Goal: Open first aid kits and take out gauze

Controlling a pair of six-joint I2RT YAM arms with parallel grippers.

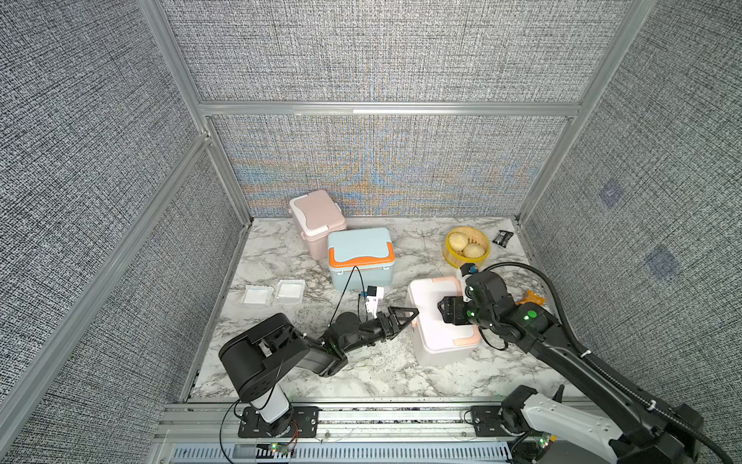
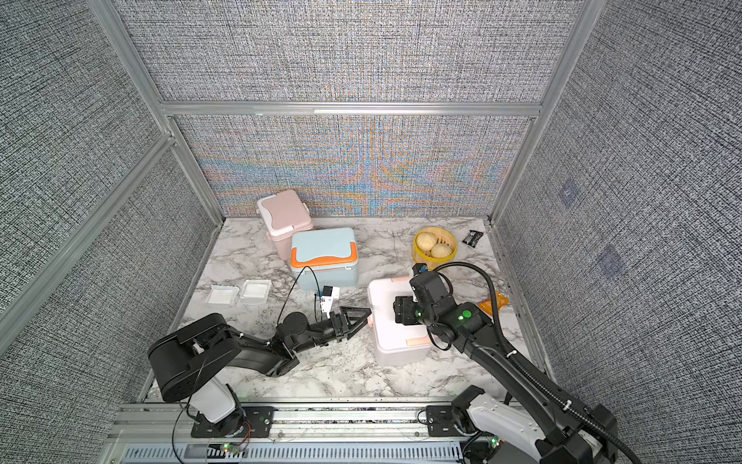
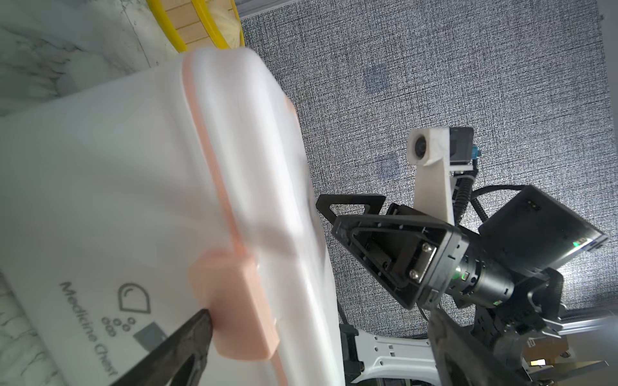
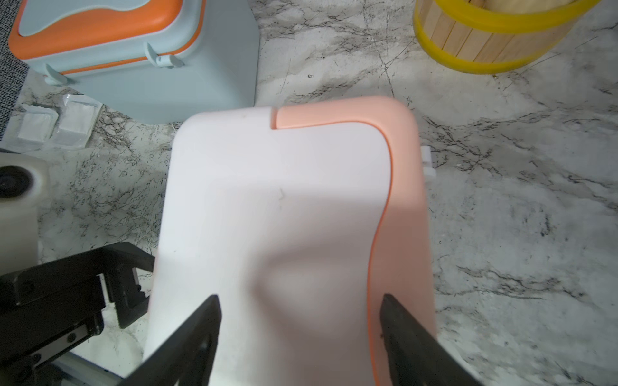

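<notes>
A white medicine chest [image 1: 429, 292] with peach trim stands on the table, its lid down. Its peach latch [image 3: 241, 315] shows on the side facing my left arm. Just left of the chest is my left gripper [image 1: 407, 314], open, with one blurred finger [image 3: 183, 350] close to the latch; whether they touch I cannot tell. Over the lid, my right gripper has its fingers apart and nothing between them; its right finger [image 4: 415, 344] overlaps the peach trim in its wrist view. Two packs of what looks like white gauze lie at left, and the chest's inside is hidden.
A blue box with orange trim [image 1: 361, 270] and a pink box [image 1: 318, 216] stand behind to the left. A yellow-rimmed steamer with buns [image 1: 456, 263] sits behind the chest, a black packet to its right.
</notes>
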